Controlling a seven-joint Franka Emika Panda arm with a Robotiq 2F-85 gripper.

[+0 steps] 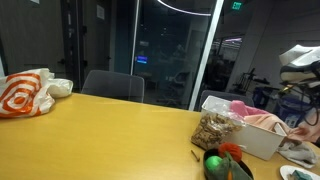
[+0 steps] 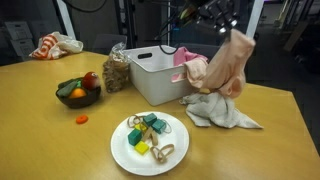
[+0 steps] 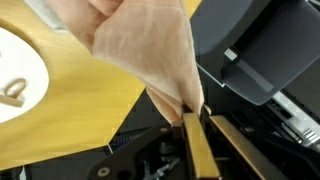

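Observation:
A light pink cloth (image 2: 228, 66) hangs at the right end of the white box (image 2: 157, 82), above a grey-white cloth (image 2: 220, 110) on the table. In the wrist view my gripper is shut on a gathered end of the pink cloth (image 3: 150, 45), which spreads away from the fingers. More pink cloth (image 2: 180, 57) shows inside the box. Whether the held cloth still touches the box or the grey-white cloth is hard to tell. Exterior view 1 has the white arm (image 1: 300, 60) at the right edge, its fingertips not clear.
A white plate (image 2: 150, 160) with small coloured pieces stands in front of the box. Left of it are a dark bowl (image 2: 78, 97) of produce and a bag of brown items (image 2: 117, 70). A white-orange bag (image 1: 30, 92) lies far left. Much of the table is clear.

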